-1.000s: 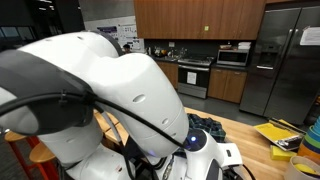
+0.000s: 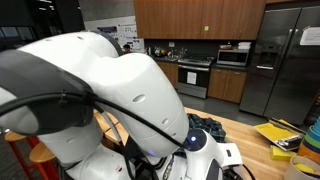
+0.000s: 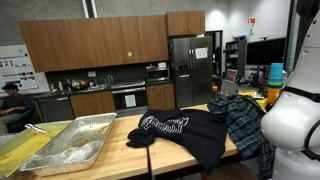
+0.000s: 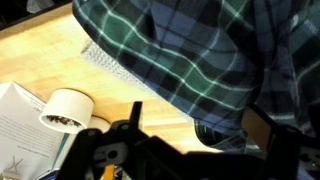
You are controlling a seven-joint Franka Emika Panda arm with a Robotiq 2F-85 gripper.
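A dark green and navy plaid cloth [image 4: 190,65] lies crumpled across the upper and right part of the wrist view. It also shows in exterior view 2 as a plaid heap [image 3: 240,118] at the table's right side, close to the white arm [image 3: 300,128]. My gripper is open above the cloth's near edge, its dark fingers wide apart. No object is visibly gripped between them. In exterior view 1 the arm hides the gripper and much of the cloth.
Beside the cloth stand a white cup [image 4: 66,110] and an open book [image 4: 22,130]. A black cloth [image 3: 185,128] with white lettering covers the table's middle. Foil trays [image 3: 75,140] sit at its left. Bare wood [image 3: 120,158] shows between them.
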